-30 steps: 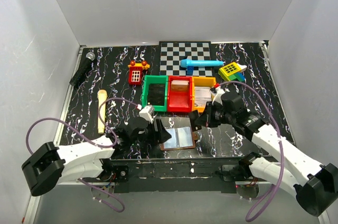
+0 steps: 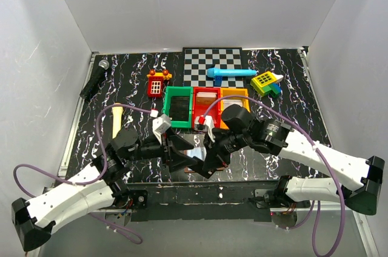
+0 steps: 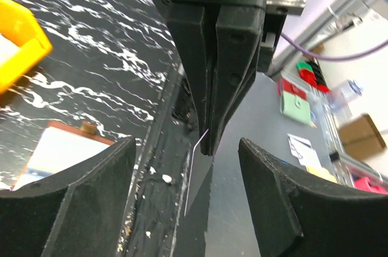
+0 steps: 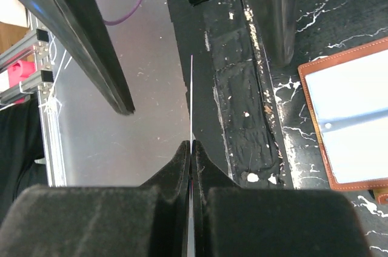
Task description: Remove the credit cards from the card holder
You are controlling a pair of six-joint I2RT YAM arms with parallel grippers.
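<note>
The card holder (image 4: 348, 111), open with pale sleeves and a brown border, lies on the table, mostly covered by the arms from above. My right gripper is shut on a thin card (image 2: 200, 170), dark from above and edge-on in both wrist views. My left gripper is open around the space at that card's free end, its fingers apart on either side; whether either touches it I cannot tell.
Green (image 2: 167, 104), red (image 2: 207, 120) and yellow (image 2: 244, 96) bins stand behind the arms, with a chessboard (image 2: 197, 57) farther back. The table's front edge runs below both grippers.
Both grippers have moved together at the front middle. The right carried the dark card left and forward from beside the yellow bin; the left rose and moved toward it.
</note>
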